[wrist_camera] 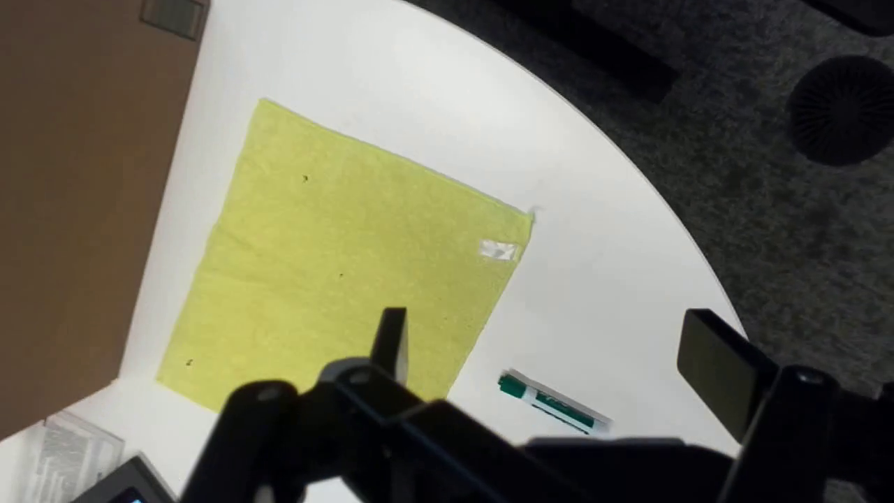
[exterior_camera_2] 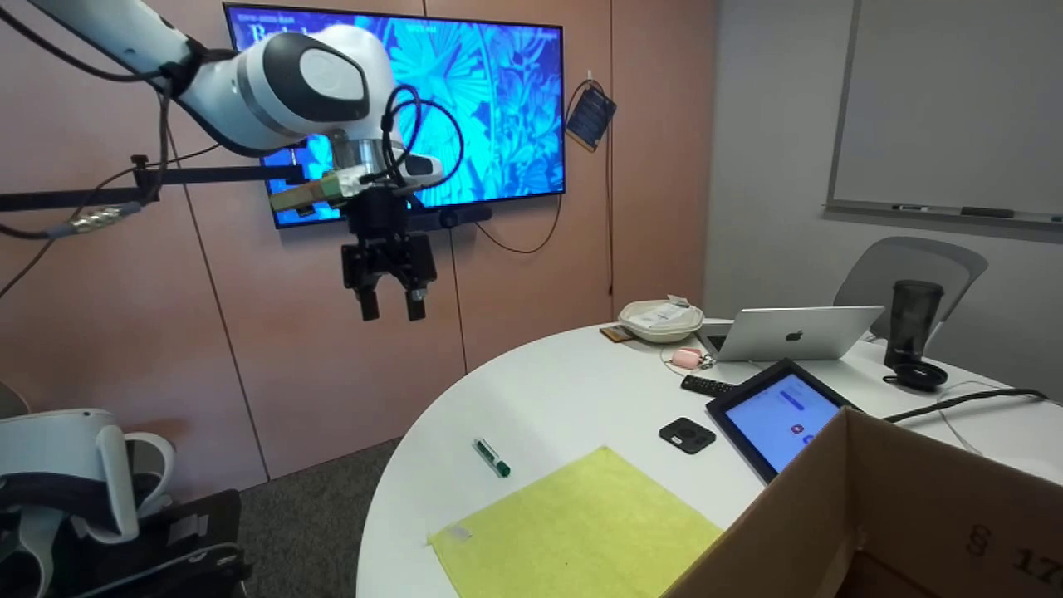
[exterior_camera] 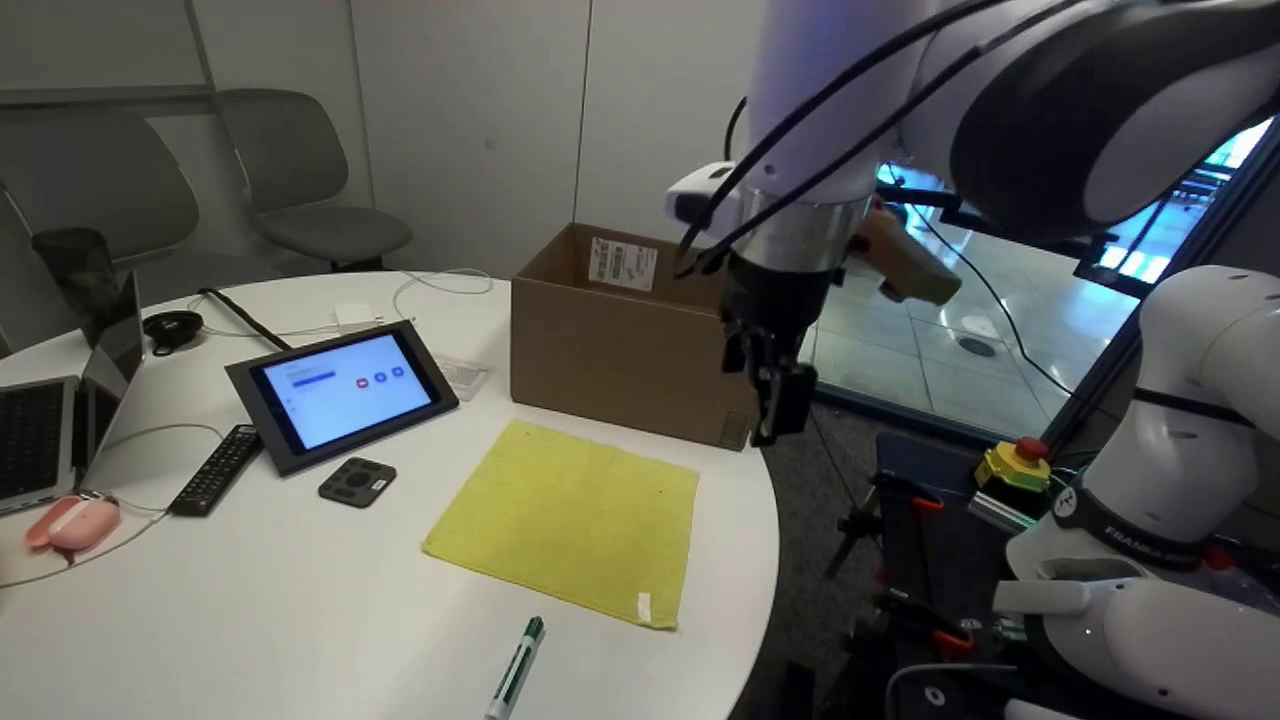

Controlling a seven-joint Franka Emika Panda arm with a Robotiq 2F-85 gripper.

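My gripper [exterior_camera_2: 393, 309] hangs in the air above the table edge, its fingers wide apart with nothing between them. A yellow cloth [exterior_camera: 570, 522] lies flat on the white round table, a small white tag at one corner. Beside the cloth rests a green-and-white marker [exterior_camera: 516, 670], lying on its side. From the wrist, the marker [wrist_camera: 553, 404] shows between the two fingertips, well below them, and the near part of the cloth [wrist_camera: 335, 251] passes behind the left finger [wrist_camera: 391, 344].
An open cardboard box [exterior_camera: 624, 366] stands at the cloth's far side. A tablet [exterior_camera: 348, 390], a small black puck-like device [exterior_camera: 357, 481], a remote [exterior_camera: 216, 469], a pink case [exterior_camera: 74, 524] and a laptop [exterior_camera: 42, 432] occupy the table's other side. Bare table surrounds the marker.
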